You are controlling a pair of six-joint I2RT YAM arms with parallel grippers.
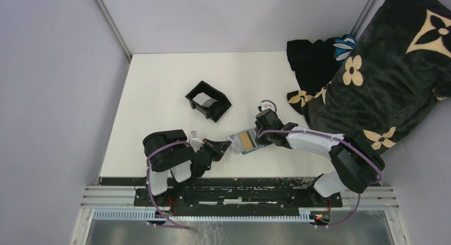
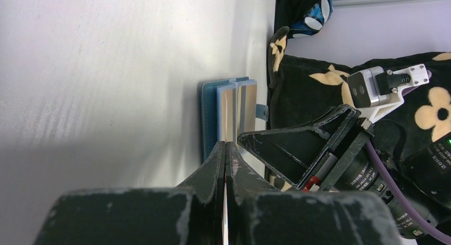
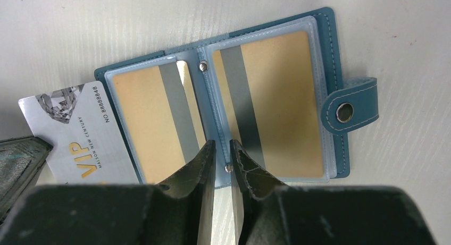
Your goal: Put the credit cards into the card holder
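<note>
The blue card holder [image 3: 340,154] lies unfolded on the table, with gold-and-grey inserts behind its clear pockets. A silver VIP card [image 3: 106,144] lies along its left edge, mostly outside the pocket. My left gripper is shut, its tip overlapping the card's outer edge; whether the card is pinched between the fingers cannot be made out. Over the holder's middle fold, my right gripper is a little open, with a narrow, empty-looking gap above the lower rivet [image 3: 229,168].
A black open box [image 1: 222,110] with pale cards [image 1: 205,100] inside stands behind the holder. Dark fabric [image 1: 314,64] and a flower-patterned blanket [image 1: 340,109] cover the table's right side. The white table [image 1: 154,96] is clear at the left.
</note>
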